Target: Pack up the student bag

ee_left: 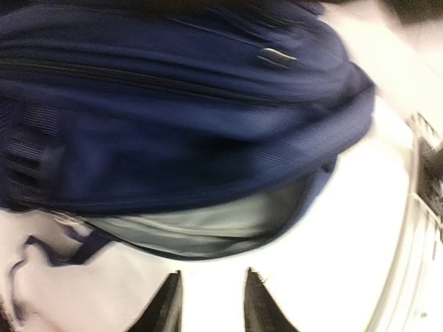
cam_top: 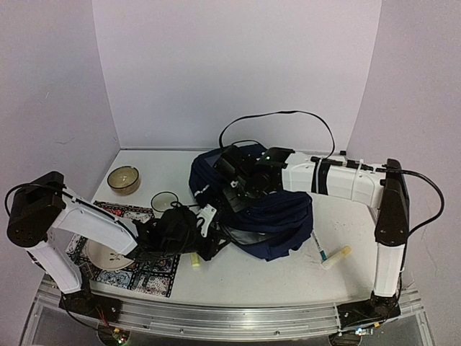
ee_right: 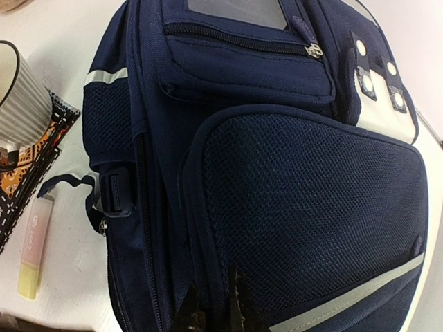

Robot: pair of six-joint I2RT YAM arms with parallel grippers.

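A navy school bag [cam_top: 277,227] lies mid-table; its grey-lined opening [ee_left: 228,218] gapes toward the front edge. In the right wrist view, the bag's mesh pocket [ee_right: 311,194] fills much of the picture. My right gripper is over the bag, its fingers close together with a ridge of navy fabric between them. From the top, the right arm hides those fingertips. Just in front of the bag's left side is my left gripper, its fingers apart and nothing between them. A pale highlighter with a yellow cap [ee_right: 29,277] lies left of the bag.
At left, a patterned mat [cam_top: 155,277] carries a white plate [cam_top: 108,256], partly under the left arm. A cup [cam_top: 164,201] and a brown bowl [cam_top: 124,180] stand behind. Another highlighter [cam_top: 336,257] and a teal-tipped pen [cam_top: 319,246] lie right of the bag.
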